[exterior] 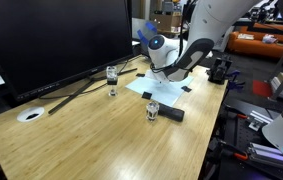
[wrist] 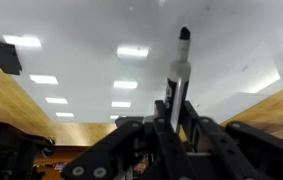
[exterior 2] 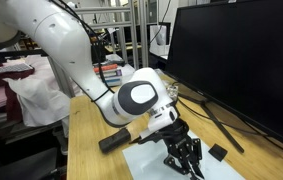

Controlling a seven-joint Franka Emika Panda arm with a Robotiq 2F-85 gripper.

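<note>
A slim white pen-like stick (wrist: 179, 76) with a black tip rises out of my gripper in the wrist view. The dark fingers are shut on it near its base. Beyond its tip lies a glossy white sheet (wrist: 101, 85) with bright ceiling-light reflections. In the second exterior view my gripper (exterior 2: 188, 158) points down low over the white sheet (exterior 2: 146, 157). Whether the tip touches the sheet cannot be told. The gripper is mostly hidden behind the arm in the first exterior view.
A black block (exterior 2: 218, 152) lies on the sheet. Clear bottles (exterior: 111, 80) stand to its left and front, and a long dark object (exterior: 169, 115) lies near the front bottle. A monitor (exterior: 61, 45) backs the table. The table's left part is open.
</note>
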